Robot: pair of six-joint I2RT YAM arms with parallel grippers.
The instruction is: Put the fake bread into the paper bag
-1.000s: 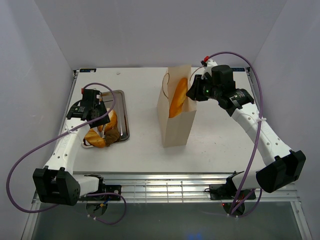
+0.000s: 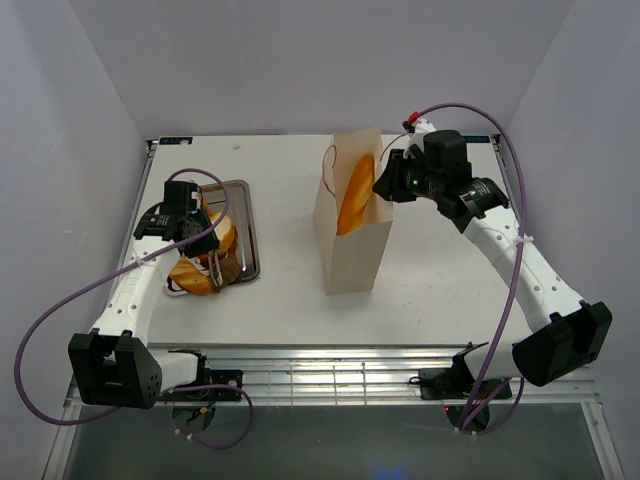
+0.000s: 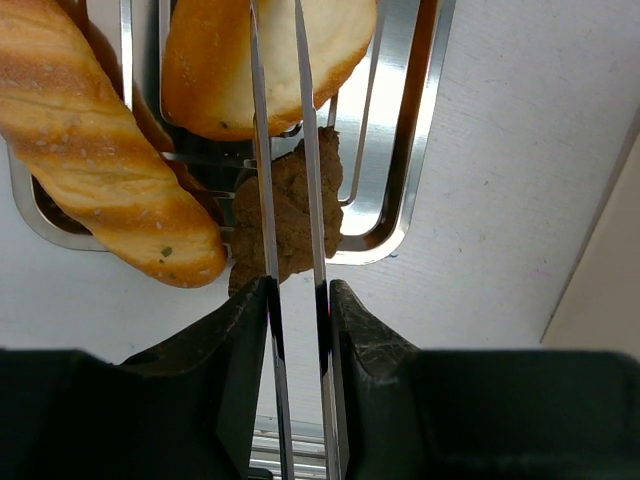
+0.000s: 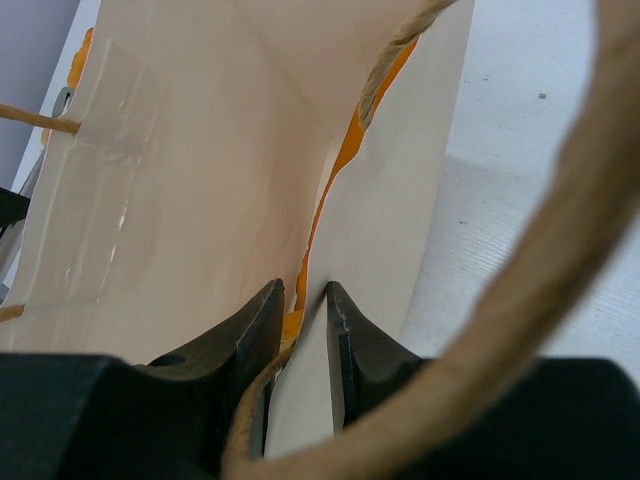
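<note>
In the left wrist view, metal tongs [image 3: 312, 170] sit between the fingers of my left gripper. Their two arms stretch over a golden roll [image 3: 205, 85] and a dark brown bread piece [image 3: 292, 205]. A long twisted loaf [image 3: 110, 165] lies to the left of them. From above, my left gripper [image 2: 207, 236] hangs over these breads at the tray. An orange loaf [image 2: 358, 195] leans inside the open paper bag [image 2: 350, 265]. My right gripper is part open at the bag's upper edge, one finger on either side of the wall.
A metal tray [image 2: 249, 230] holds the breads at the left. Bare white table [image 2: 285, 200] separates tray and bag. Thin rope handles [image 2: 327, 170] rise from the bag's mouth, and one looms close in the right wrist view. Purple cables [image 2: 95, 285] trail along both arms.
The left gripper and the tongs have shifted slightly, with the tong tips now further right and nearer the front. The right arm, the bag and the orange loaf have stayed put.
</note>
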